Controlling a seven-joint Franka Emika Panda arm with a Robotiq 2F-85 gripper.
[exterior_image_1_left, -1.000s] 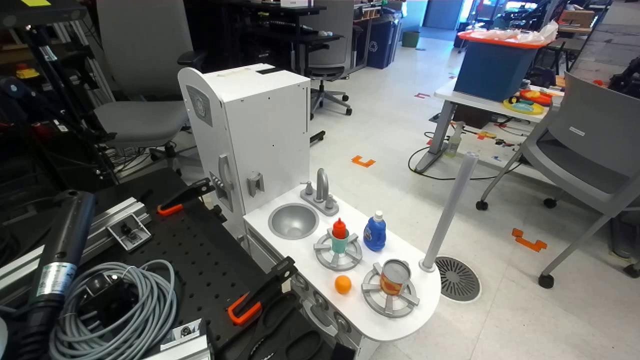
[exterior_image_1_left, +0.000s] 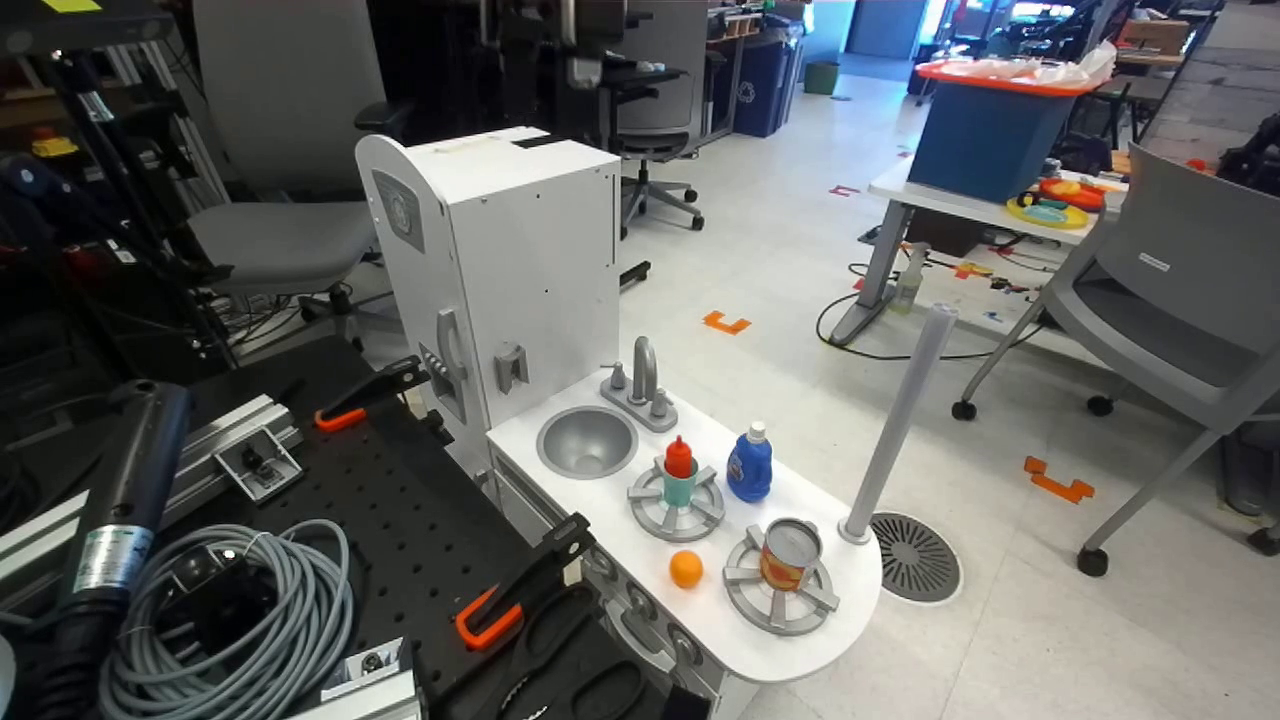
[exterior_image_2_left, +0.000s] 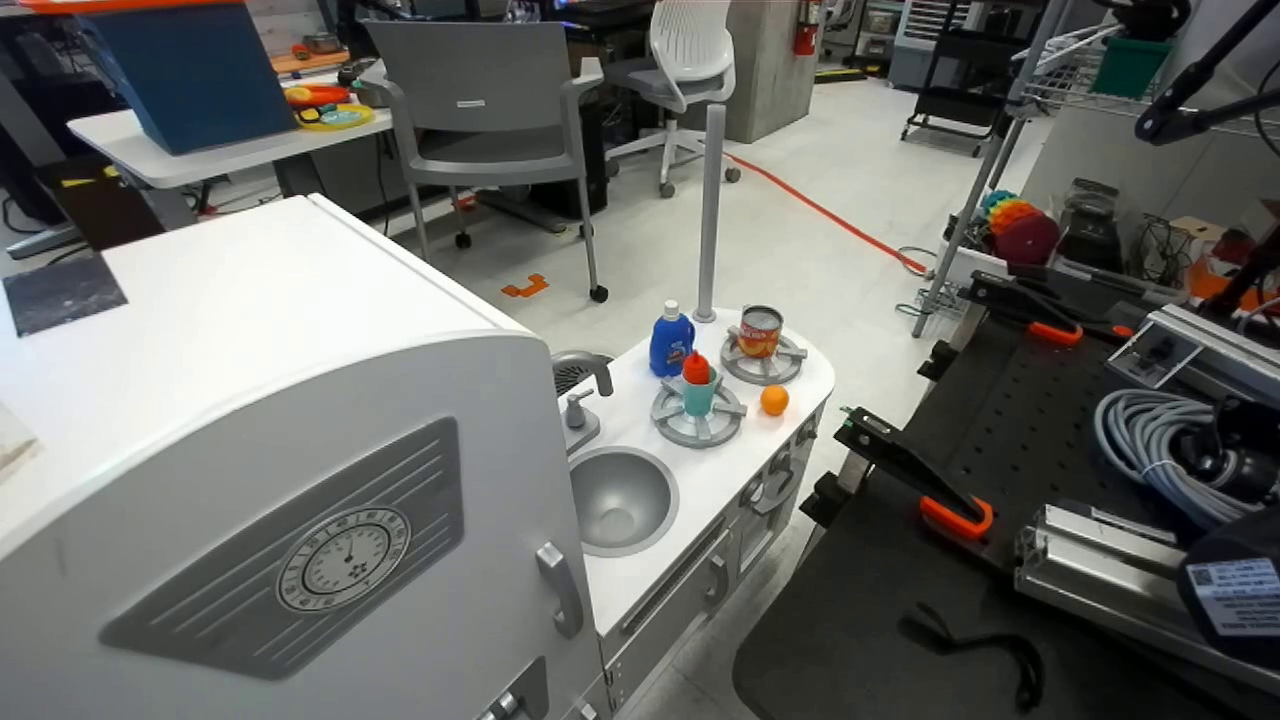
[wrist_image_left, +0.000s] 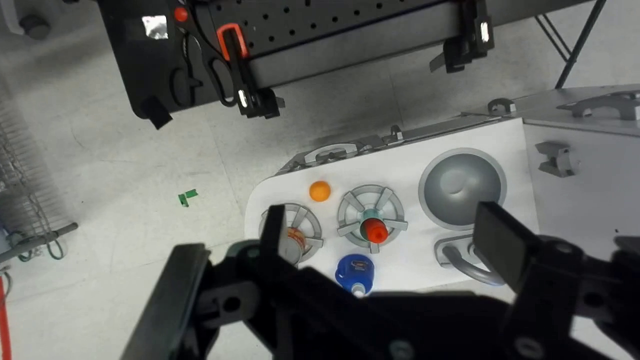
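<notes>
My gripper stands open in the wrist view, its dark fingers wide apart and nothing gripped. It looks down from above on a white toy kitchen counter (wrist_image_left: 396, 174). Between the fingers in that view, but well below them, a red-topped bottle (wrist_image_left: 376, 231) stands in a teal cup (exterior_image_1_left: 679, 488) on one stove burner. A can (exterior_image_1_left: 791, 552) sits on the other burner, partly covered by a finger in the wrist view. Beside the burners are an orange ball (exterior_image_1_left: 686, 569) and an upright blue bottle (exterior_image_1_left: 750, 464).
The grey sink (exterior_image_1_left: 587, 442) and faucet (exterior_image_1_left: 644, 372) lie towards the tall white cabinet (exterior_image_1_left: 534, 252). A grey post (exterior_image_1_left: 897, 426) rises at the counter's far end. A black workbench (exterior_image_1_left: 414, 528) with clamps and cable runs alongside.
Dark arm parts with a metal piece now show at the top edge of exterior view 1, where none showed before. The counter objects have not moved.
</notes>
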